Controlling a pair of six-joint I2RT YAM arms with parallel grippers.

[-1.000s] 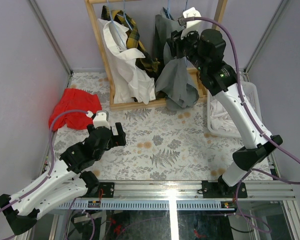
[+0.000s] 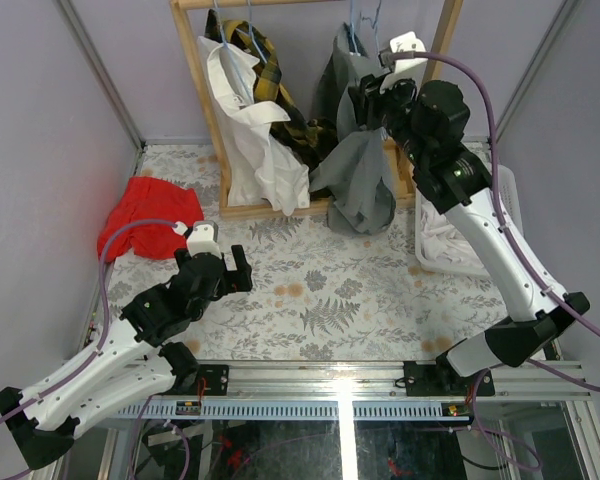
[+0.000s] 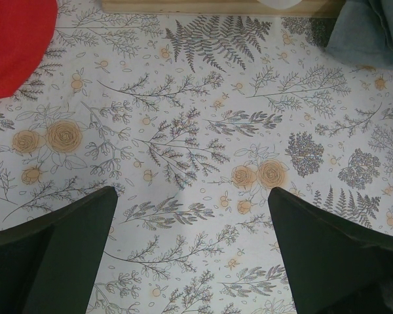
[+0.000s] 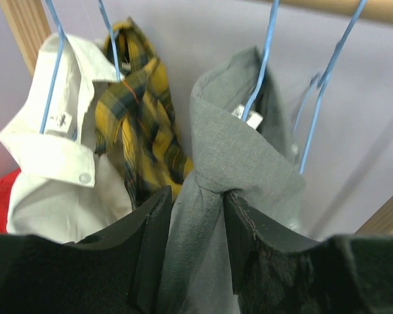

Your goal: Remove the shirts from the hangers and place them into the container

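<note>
A grey shirt (image 2: pixel 358 195) hangs on the right part of the rack. Its collar area (image 4: pixel 242 147) is still looped about a blue hanger (image 4: pixel 261 65) in the right wrist view. My right gripper is shut on a bunched fold of this shirt, below the hanger. A second blue hanger (image 4: pixel 324 85) stands to the right, partly behind the cloth. Over the front left of the table, my left gripper (image 2: pixel 242 268) is open and empty; between its fingers only patterned tablecloth shows.
A white shirt (image 2: pixel 250 125) and a yellow-black plaid shirt (image 2: pixel 270 80) hang at the rack's left. Red cloth (image 2: pixel 150 215) lies on the left, and a white basket (image 2: pixel 450 268) holding pale cloth stands at the right. The table's middle is clear.
My right gripper has moved right and slightly toward the front, drawing the grey shirt and the hanger tops rightward with it. The left arm has stayed in place.
</note>
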